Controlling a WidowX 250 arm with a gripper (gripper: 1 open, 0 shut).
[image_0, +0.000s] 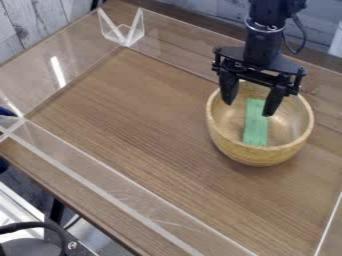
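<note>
My black gripper (251, 92) is at the upper right, over a round wooden bowl (233, 148). It is open, its two fingers wide apart above the bowl's left and right sides. Inside the bowl lies an elongated green object (254, 124), between and below the fingers.
A brown wooden table (120, 120) fills most of the view and is largely clear to the left and front. A small clear wire-like or plastic item (123, 28) is at the back left. Black hardware (30, 245) sits at the lower left corner.
</note>
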